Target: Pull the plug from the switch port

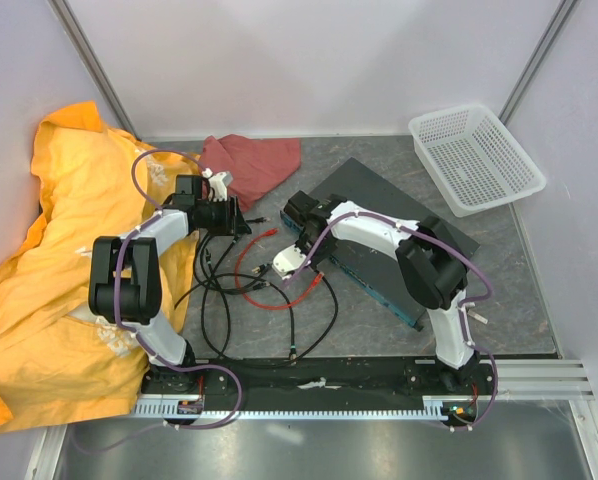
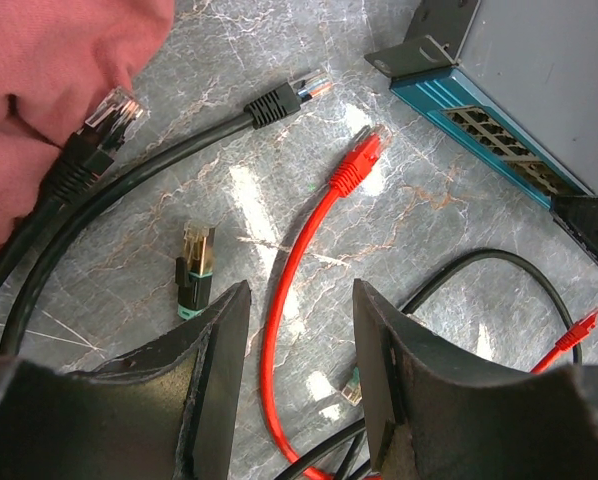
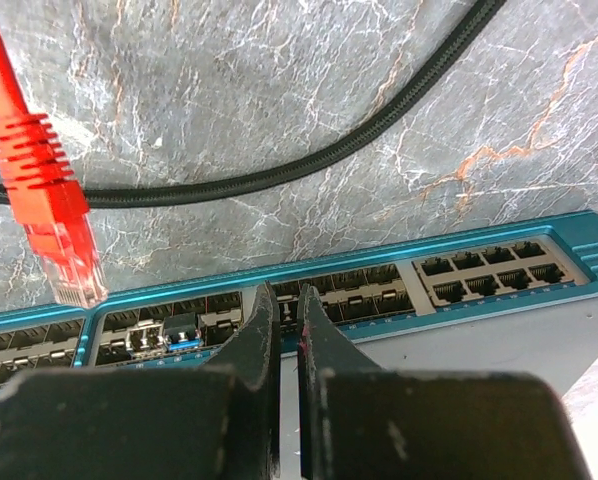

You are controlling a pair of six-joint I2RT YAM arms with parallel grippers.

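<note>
The dark switch with its blue-edged port face (image 3: 459, 245) stretches across the right wrist view. A small metal-and-black plug or module (image 3: 166, 335) sits in its port row, left of my right gripper. That gripper's fingertips are nearly together over the middle ports; whether anything is between them does not show clearly. In the left wrist view, my left gripper is open above the floor, with nothing held. A loose red cable plug (image 2: 357, 165) and the switch's corner (image 2: 479, 125) lie beyond it.
Loose black cables (image 1: 214, 290) and a red cable (image 1: 279, 306) tangle between the arms. A red cloth (image 1: 254, 165) and yellow cloth (image 1: 39, 260) lie left, a white basket (image 1: 476, 160) back right. Another red plug (image 3: 54, 220) hangs near the ports.
</note>
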